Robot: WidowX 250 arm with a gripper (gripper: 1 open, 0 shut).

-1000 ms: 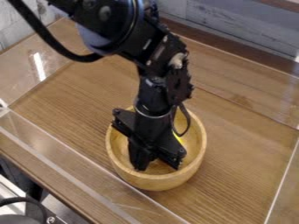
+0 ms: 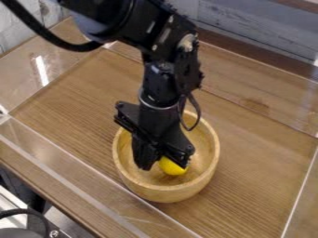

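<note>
My black gripper (image 2: 147, 147) reaches down into a tan round bowl (image 2: 196, 181) at the centre of the wooden table. Its fingers hang over the left part of the bowl's interior and look shut, with nothing visible between them. A yellow object (image 2: 173, 166) lies in the bowl just right of the fingertips, partly hidden behind the gripper. Whether the fingers touch it is not clear.
The wooden table (image 2: 255, 139) is mostly bare around the bowl, with free room to the right and at the back left. A pale wall runs along the back, and a dark cable shows at the lower left.
My gripper has risen slightly and shifted within the bowl, uncovering more of the yellow object, which now shows at the right of the fingertips.
</note>
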